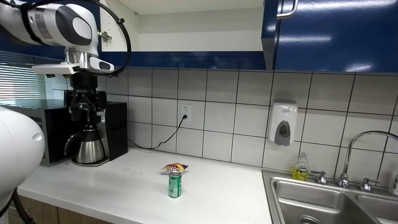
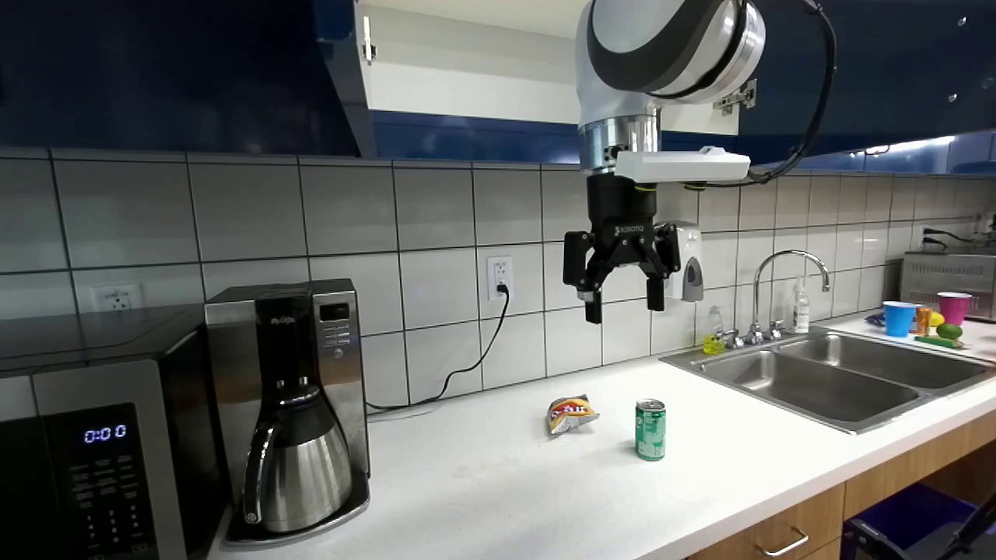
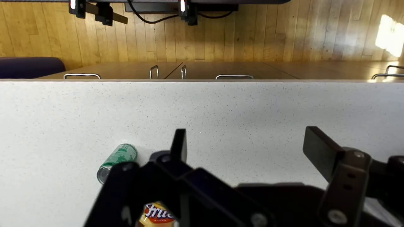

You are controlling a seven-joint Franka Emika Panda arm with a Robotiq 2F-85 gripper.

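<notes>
Upright on the white counter stands a green can (image 1: 175,184), also visible as a can (image 2: 650,429) in the second exterior view. A small snack bag (image 2: 571,414) lies near it, toward the wall. My gripper (image 2: 623,313) hangs open well above the counter, its fingers wide apart and nothing between them. In the wrist view, bare counter shows between the fingertips of the gripper. There the can (image 3: 116,160) appears to the left, partly covered by a finger linkage, and only a piece of the bag (image 3: 157,215) shows at the bottom.
A coffee maker (image 2: 331,322) and a microwave (image 2: 103,448) occupy the counter's left end. To the right lies the steel sink (image 1: 276,201), with a soap bottle (image 1: 301,168) behind it. The upper cabinet (image 1: 201,31) is open. Much of the counter (image 1: 224,194) is clear.
</notes>
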